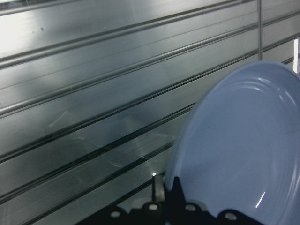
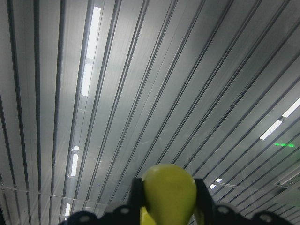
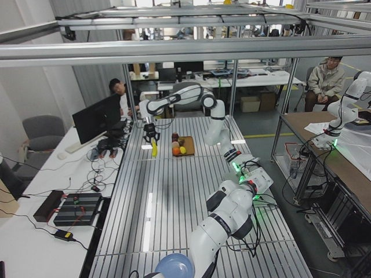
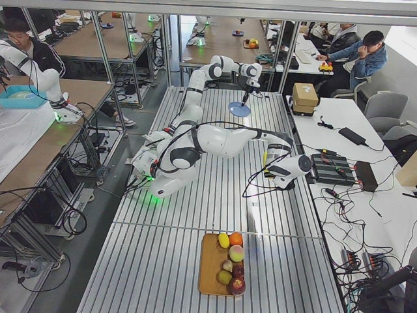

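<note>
A yellow banana (image 3: 154, 149) hangs above the slatted table's far part in the camera left view; one gripper (image 3: 152, 138) is shut on it. In the right wrist view its yellow end (image 2: 168, 192) fills the space between my right gripper's fingers. A blue plate (image 3: 174, 267) is held above the opposite end of the table by my left gripper. In the left wrist view my left gripper is at the rim of the plate (image 1: 239, 140); its fingers are shut on the rim.
A wooden tray (image 4: 212, 270) holds several fruits. The metal table (image 3: 151, 202) is mostly bare between tray and plate. A side desk (image 3: 40, 255) with cables and devices borders it.
</note>
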